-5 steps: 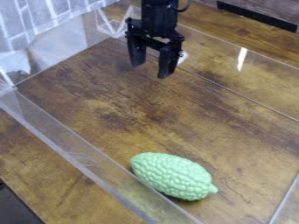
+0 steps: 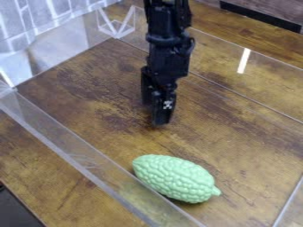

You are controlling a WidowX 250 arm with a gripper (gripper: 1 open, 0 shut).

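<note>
A pale green bumpy bitter-melon-shaped object point(image 2: 175, 177) lies on its side on the wooden surface at the bottom centre. My black gripper point(image 2: 159, 105) hangs low over the middle of the board, behind and above the green object and apart from it. It is seen side-on, so whether its fingers are open or shut is unclear.
The wooden board point(image 2: 71, 97) is walled by clear plastic sides point(image 2: 83, 160) at left, right and back. Bare wood surrounds the green object. A white curtain stands beyond the back left.
My gripper has come forward and down from the back of the board and turned, so its fingers no longer show spread sideways. The green object has not moved.
</note>
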